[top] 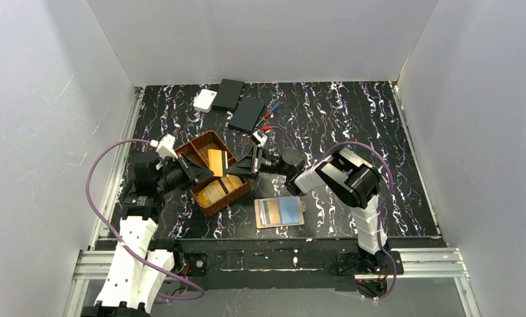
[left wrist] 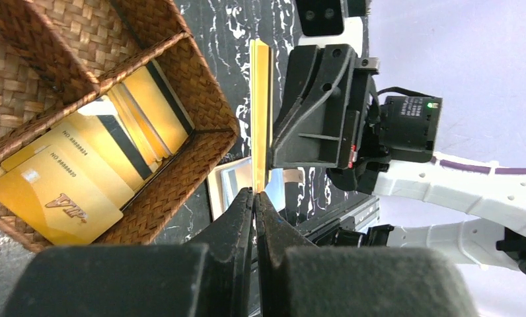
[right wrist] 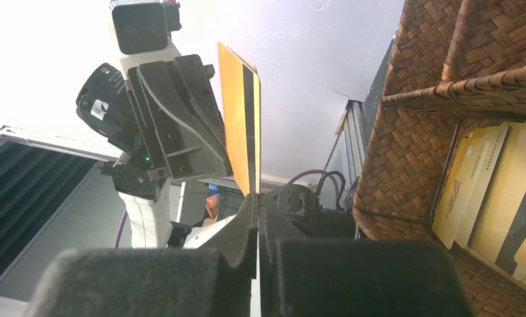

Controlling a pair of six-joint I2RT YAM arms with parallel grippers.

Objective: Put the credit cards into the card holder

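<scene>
A yellow card with a dark stripe (top: 215,159) is held up above the wicker basket (top: 228,200). From the left, my left gripper is shut on the card's lower edge. My right gripper is shut on the same card from the opposite side, so both grippers hold it at once. More yellow cards (left wrist: 78,191) lie loosely piled in one basket compartment, below the grippers. The open card holder (top: 279,212), with clear and bluish sleeves, lies flat on the table to the right of the basket; some cards may be in it, but I cannot tell.
Two black boxes (top: 228,94) and a small white box (top: 205,100) sit at the back, with a thin blue and red object (top: 273,109) beside them. The basket's other compartments look empty. The right half of the table is clear beyond the right arm.
</scene>
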